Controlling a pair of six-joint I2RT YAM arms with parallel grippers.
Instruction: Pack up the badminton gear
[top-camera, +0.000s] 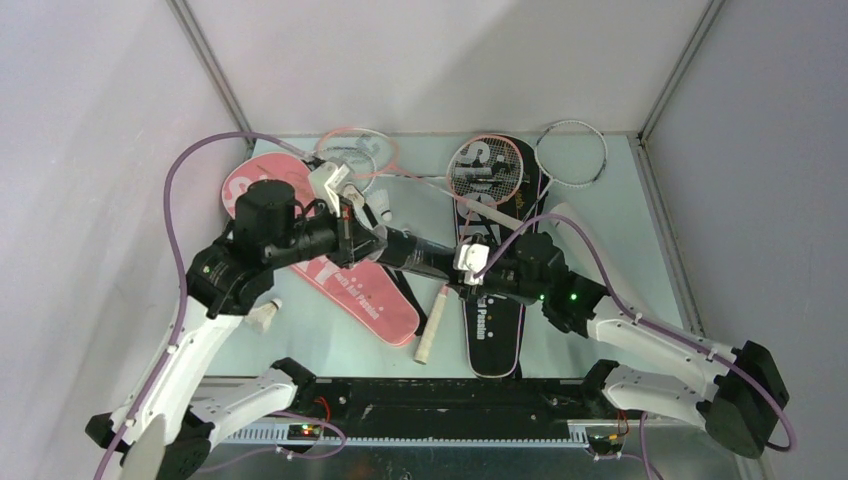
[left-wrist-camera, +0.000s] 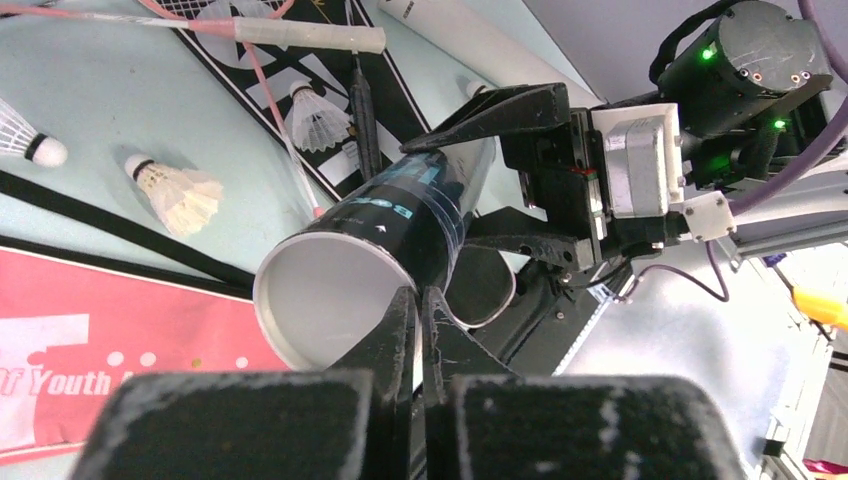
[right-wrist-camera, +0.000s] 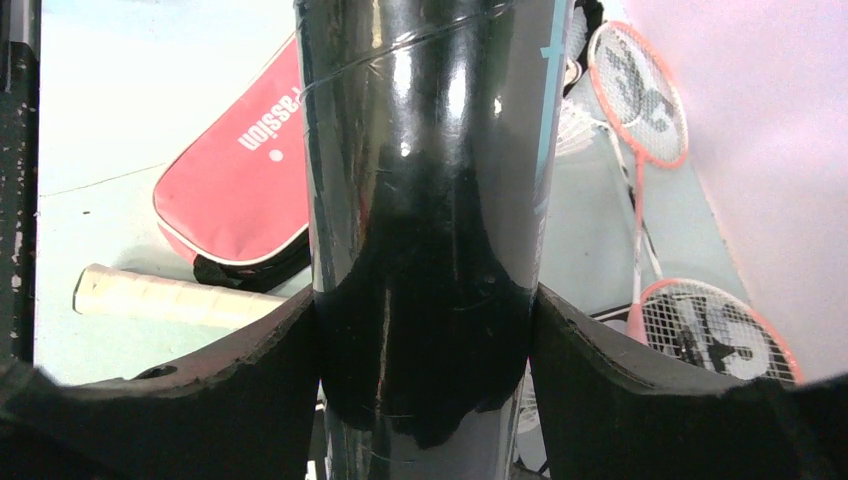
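A glossy black shuttlecock tube, filling much of the right wrist view, is held crosswise by my right gripper. My left gripper is shut at the tube's white-rimmed near end; whether the rim is between its tips I cannot tell. Loose shuttlecocks lie below on the mat. A pink racket bag lies left and a black bag centre-right. Rackets lie across the back, some on the black bag.
A pale roll lies along the right side. A shuttlecock sits at the front left, near my left arm. Walls bound the back and sides. Some bare mat shows at front left and right.
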